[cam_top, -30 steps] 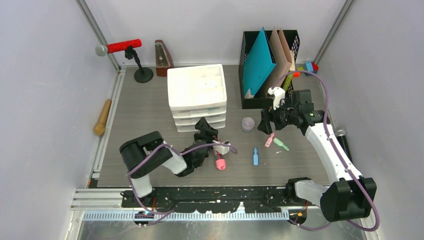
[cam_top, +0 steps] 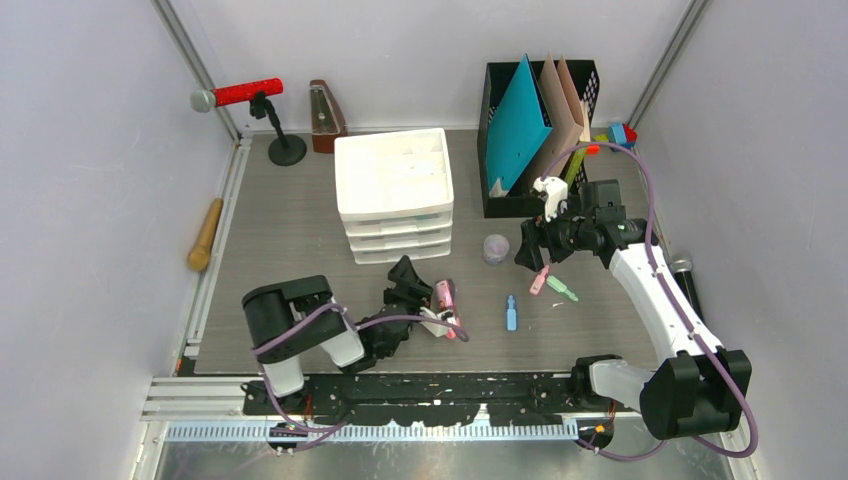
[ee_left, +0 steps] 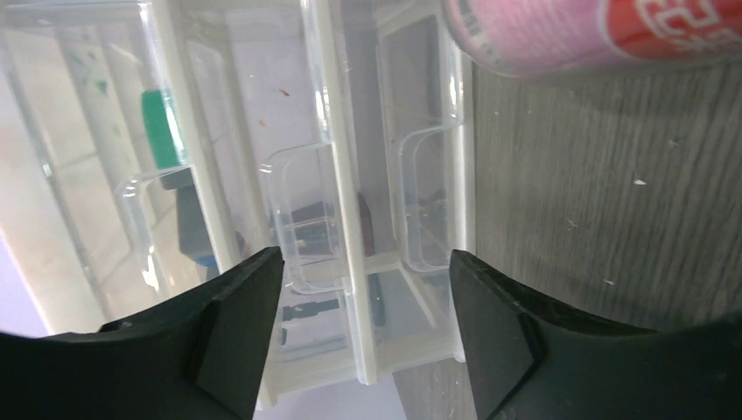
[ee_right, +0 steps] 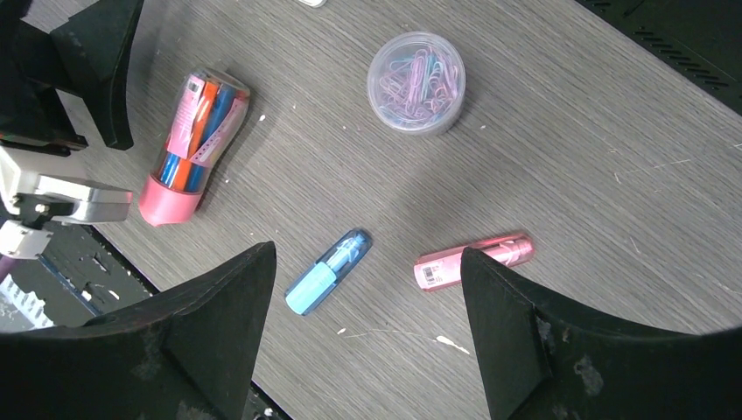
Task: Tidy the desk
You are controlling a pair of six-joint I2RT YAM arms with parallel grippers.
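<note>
The white three-drawer unit (cam_top: 394, 190) stands mid-back; in the left wrist view its clear drawer fronts (ee_left: 302, 219) fill the middle, all closed. My left gripper (cam_top: 408, 285) is low before it, fingers apart and empty (ee_left: 366, 293). Beside it lies a pink pencil tube (ee_right: 197, 144). My right gripper is open above the desk at right, over a blue small item (ee_right: 328, 271), a pink one (ee_right: 473, 261) and, in the top view, a green one (cam_top: 561, 288). A clear tub of paper clips (ee_right: 416, 83) stands nearby.
A black file holder (cam_top: 490, 204) with folders is at back right, with coloured blocks (cam_top: 625, 135) beside it. A microphone on a stand (cam_top: 287, 150), a metronome (cam_top: 326, 120) and a wooden bat (cam_top: 205, 234) are at back and left. The front-left desk is mostly bare.
My left gripper has shifted down in the top view and slightly left, away from the drawer unit's front, uncovering more of the pencil tube. The right arm is essentially unmoved.
</note>
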